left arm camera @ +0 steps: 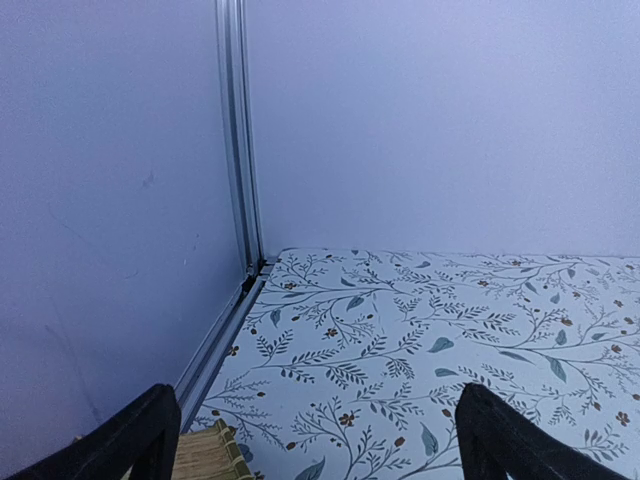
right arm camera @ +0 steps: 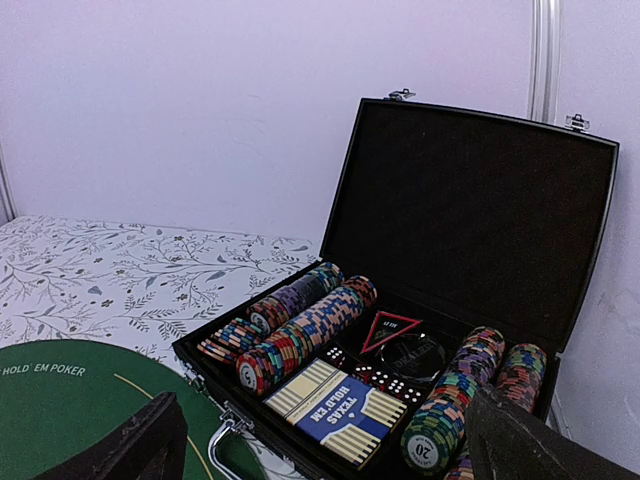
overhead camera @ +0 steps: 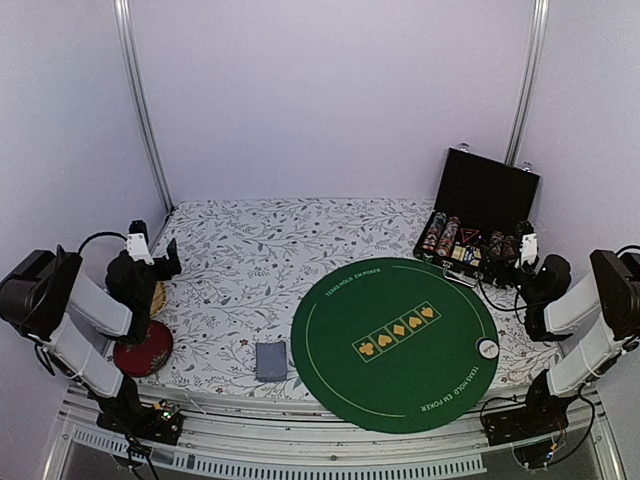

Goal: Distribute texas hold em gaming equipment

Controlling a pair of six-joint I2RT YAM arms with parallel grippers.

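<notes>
An open black case (overhead camera: 480, 185) at the back right holds rows of poker chips (right arm camera: 305, 335), card decks (right arm camera: 335, 410), dice and a red triangular piece (right arm camera: 390, 330). The green poker mat (overhead camera: 390, 370) lies left of and in front of it, with a round white-and-black disc (overhead camera: 487, 349) on its right edge. My right gripper (overhead camera: 505, 262) is open in front of the case, nothing between its fingers. My left gripper (overhead camera: 160, 262) is open over the table's left side, empty.
A grey-blue rectangular item (overhead camera: 271, 361) lies left of the mat. A red round item (overhead camera: 145, 352) and a straw mat (left arm camera: 215, 450) sit at the far left under the left arm. The table's back middle (overhead camera: 290, 225) is clear.
</notes>
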